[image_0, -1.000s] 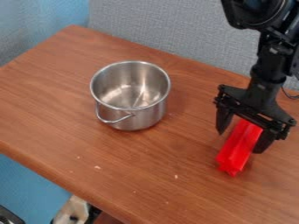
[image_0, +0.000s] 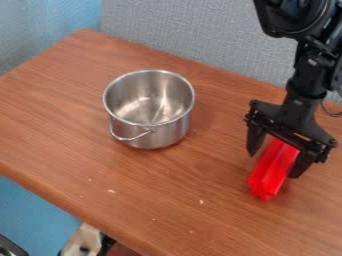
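Note:
My black gripper (image_0: 283, 145) hangs at the right side of the table, its fingers open and straddling a red block (image_0: 269, 175). The block lies on the wood with its long side running toward the front, partly hidden under the gripper. Whether the fingers touch it I cannot tell.
A steel pot (image_0: 148, 108) with a wire handle stands left of the gripper on the wooden table (image_0: 80, 150). The left and front of the table are clear. A grey wall lies behind, and the table's edge runs along the lower left.

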